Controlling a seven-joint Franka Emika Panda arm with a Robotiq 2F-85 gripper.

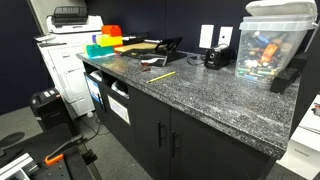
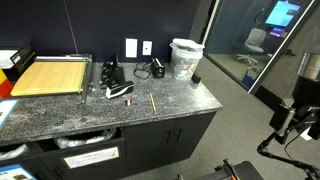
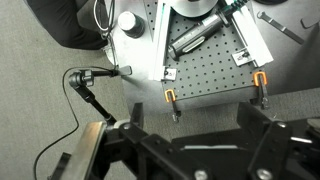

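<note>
At the lower edge of the wrist view, my gripper stands open above the robot's own base plate, its fingers apart with nothing seen between them. The arm shows at the right of exterior view 2, well clear of the counter. On the speckled dark counter lies a thin yellow stick, also seen as a yellow stick in the other exterior view. Beside it is a small dark and reddish item, too small to make out. A black object stands farther back.
A clear lidded bin with colourful contents stands at the counter's right end, near a small black appliance. A wooden board lies at the left. Orange-handled clamps sit on the base plate's edge. The counter's front right is bare.
</note>
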